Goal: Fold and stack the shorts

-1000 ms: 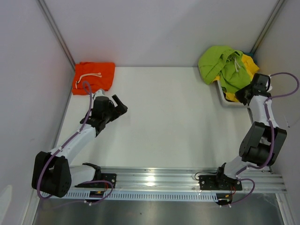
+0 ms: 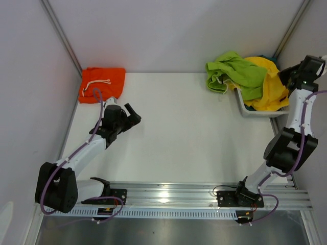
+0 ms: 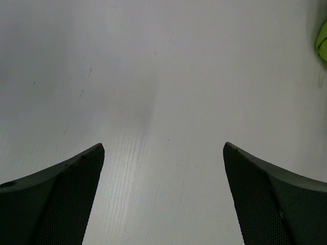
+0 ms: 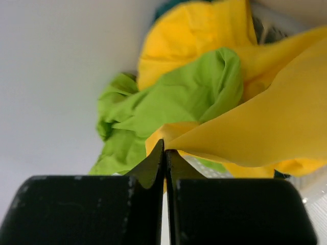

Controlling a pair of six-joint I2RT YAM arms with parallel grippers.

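Observation:
Red shorts with white drawstring lie at the back left. At the back right, yellow shorts and green shorts heap over a white basket, the green spilling past its left side. My right gripper is over the basket's right side, shut on yellow cloth, seen pinched at the fingertips in the right wrist view. My left gripper stands open over the left of the table, with bare table between its fingers in the left wrist view.
The middle and front of the white table are clear. Walls close in the sides and back. A dark teal cloth shows behind the yellow one.
My right gripper rose with yellow cloth. The green shorts shifted, now hanging further left over the basket's edge. The left arm is nearly unchanged.

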